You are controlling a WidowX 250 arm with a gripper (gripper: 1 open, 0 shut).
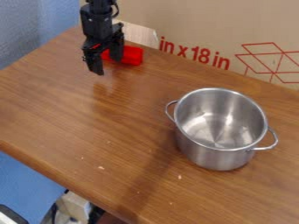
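Note:
My gripper (pixel 103 59) hangs at the upper left of the camera view, open, its dark fingers low over the tabletop at the left side of a red object (pixel 131 57), which it partly covers. A steel pot (pixel 219 122) with two side handles stands upright on the right half of the wooden table.
A cardboard box (pixel 239 39) with printed text forms the back. A pale strip (pixel 143 35) lies behind the red object. The left and front of the table are clear, with a blue surface beyond the left edge.

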